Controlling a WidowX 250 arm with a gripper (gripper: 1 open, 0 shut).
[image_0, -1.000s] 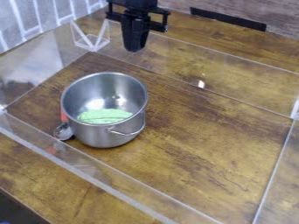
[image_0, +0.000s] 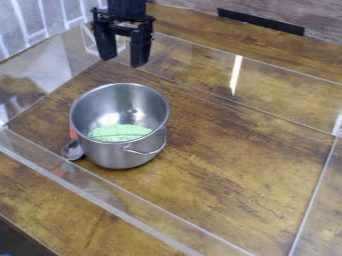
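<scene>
My black gripper (image_0: 123, 52) hangs at the top left of the camera view, above and behind a steel pot, its two fingers apart with nothing visible between them. The pot (image_0: 140, 105) stands on the wooden surface and holds a pale green oblong object (image_0: 118, 133). A small metal item (image_0: 72, 151) with a bit of red sits against the pot's left side, partly hidden.
Clear transparent panels edge the wooden table (image_0: 234, 175) at the left, back and right. The middle and right of the table are bare. A white railed structure stands at the top left corner.
My gripper has shifted left and slightly down, and its two fingers now show more separately. The pot and the object in it have not moved.
</scene>
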